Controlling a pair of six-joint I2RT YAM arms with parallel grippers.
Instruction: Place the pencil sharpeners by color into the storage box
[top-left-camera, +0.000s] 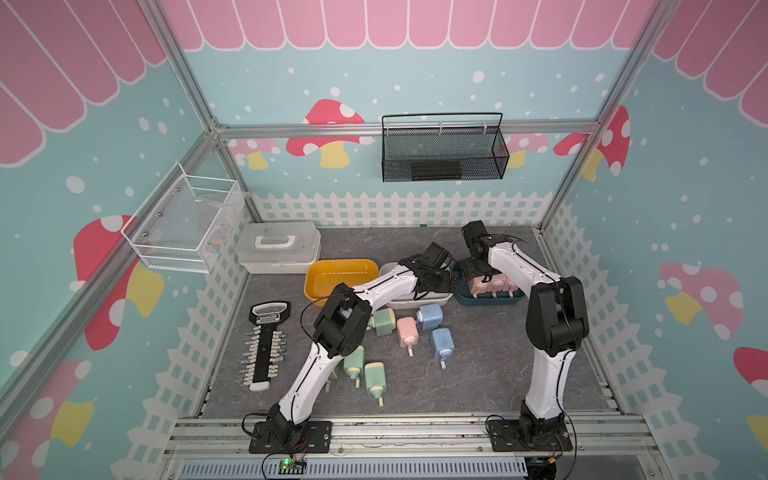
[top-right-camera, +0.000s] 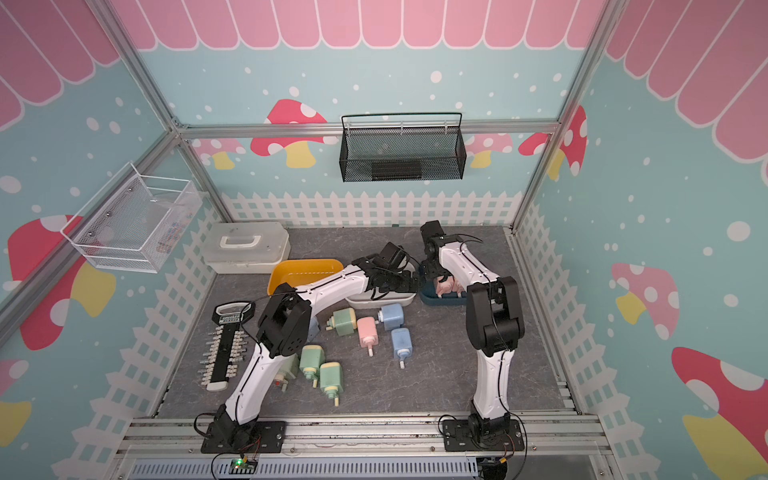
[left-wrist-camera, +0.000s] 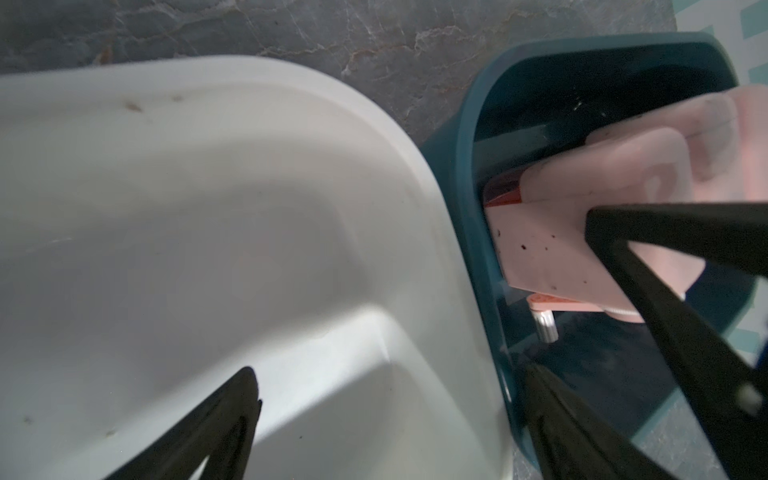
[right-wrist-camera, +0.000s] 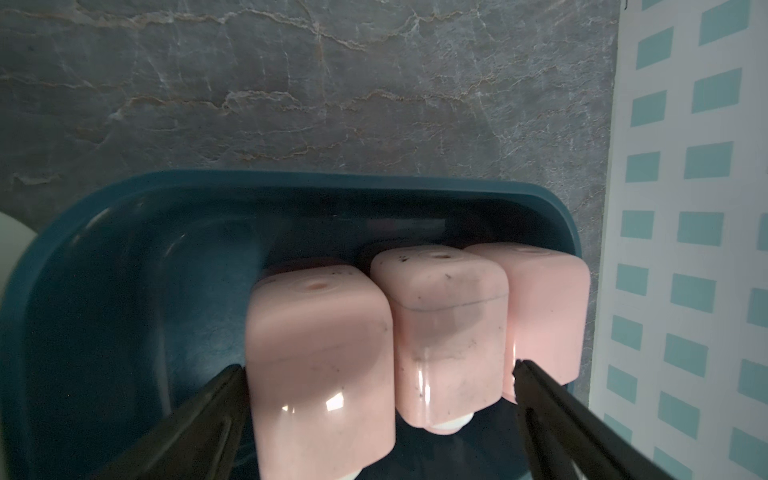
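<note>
Three pink sharpeners (right-wrist-camera: 320, 376) stand side by side in the dark blue box (right-wrist-camera: 400, 182). My right gripper is open over them, its left finger close beside the leftmost one. My left gripper is open with nothing between its fingers, over the white box (left-wrist-camera: 240, 68) and the blue box's near wall. On the table are another pink sharpener (top-left-camera: 408, 329), two blue sharpeners (top-left-camera: 442, 342) and several green sharpeners (top-left-camera: 375, 378). In the top right view, the left arm partly hides another blue sharpener (top-right-camera: 310, 329).
An orange box (top-left-camera: 342, 270) stands left of the white box. A lidded case (top-left-camera: 278, 246) sits at the back left, and a black rack (top-left-camera: 265, 344) of small parts lies at the left. The right front of the table is clear.
</note>
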